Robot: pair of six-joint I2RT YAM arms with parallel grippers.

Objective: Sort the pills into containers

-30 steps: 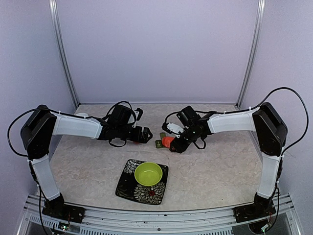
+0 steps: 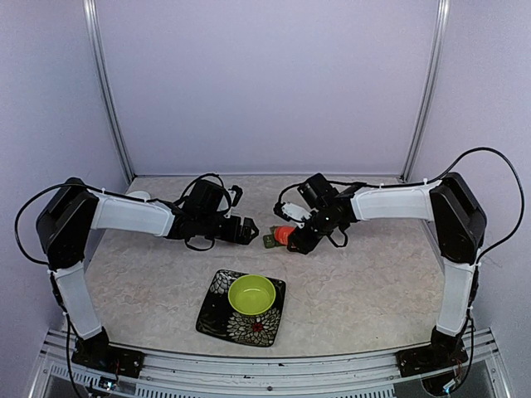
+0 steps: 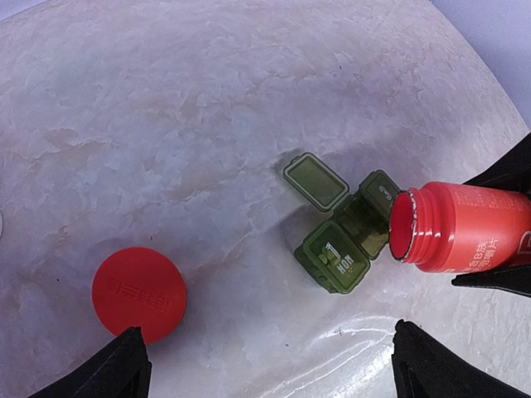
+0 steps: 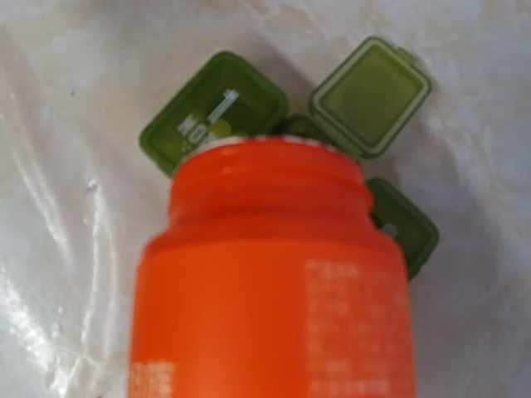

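Observation:
A red bottle [image 3: 473, 225], its cap off, lies tilted nearly level, with my right gripper [image 2: 297, 239] shut around its body. Its open mouth is over the edge of a green pill box [image 3: 333, 255] on the table; one lid [image 3: 316, 182] of the box stands open. In the right wrist view the bottle [image 4: 270, 290] covers most of the box's middle, and whether pills are inside is hard to tell. My left gripper is open and empty, above the table to the box's left. Close by its fingers lies the round red cap [image 3: 139, 293].
Toward the front of the table a lime-green bowl [image 2: 251, 294] sits on a dark flower-patterned tray [image 2: 217, 319]. A white round item [image 2: 138, 196] is partly hidden behind the left arm. The table's right front is bare.
Slight shifts only: the bottle and my right gripper have moved a little, with the bottle still held. The left arm stays nearly in place.

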